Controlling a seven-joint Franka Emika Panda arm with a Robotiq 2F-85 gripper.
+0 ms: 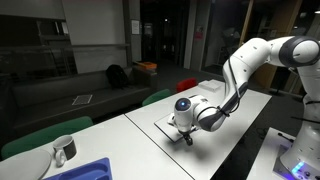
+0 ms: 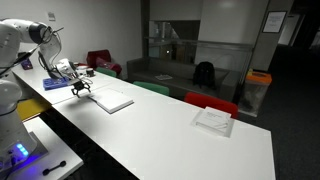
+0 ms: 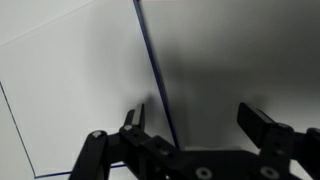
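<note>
A flat white board or sheet [image 2: 113, 102] lies on the white table. In the wrist view its pale surface [image 3: 75, 85] is on the left, edged by thin dark-blue lines. My gripper stands open above one of these edges, with one finger [image 3: 134, 118] over the board side and the other [image 3: 252, 120] over the plain greyer surface. Nothing shows between the fingers. From exterior view 1, the gripper [image 1: 186, 138] hangs low beside the board [image 1: 163, 124], close to the tabletop; whether it touches cannot be made out.
A grey mug [image 1: 65, 148], a blue tray [image 1: 85, 171] and a round white plate [image 1: 25, 164] stand toward the near left in exterior view 1. A white box-like item [image 2: 212, 121] sits at the table's far edge. Much of the white table [image 2: 180, 145] is bare.
</note>
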